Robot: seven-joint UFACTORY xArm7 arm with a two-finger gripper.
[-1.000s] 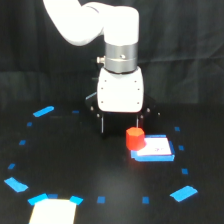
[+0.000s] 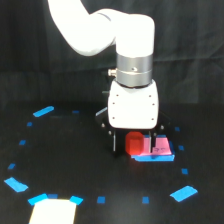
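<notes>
A red block (image 2: 134, 143) shows beneath the white hand of my arm, at the left part of a small blue-edged pad (image 2: 154, 158) on the dark table. My gripper (image 2: 133, 145) has come down over the block. Its dark, thin fingers stand apart, one to the left of the block and one to the right, over the pad. The top of the block shows just below the hand, and there are gaps between fingers and block. The pad's visible surface at the right looks pinkish.
A cream square (image 2: 53, 212) lies at the front left edge. Blue tape strips mark the table, one at the front right (image 2: 184, 193) and one at the far left (image 2: 43, 111). Most of the table between them is clear.
My gripper has moved down and to the right, from above and left of the red block to around it. The pad's surface, white before, now looks pinkish. The block stays about where it was.
</notes>
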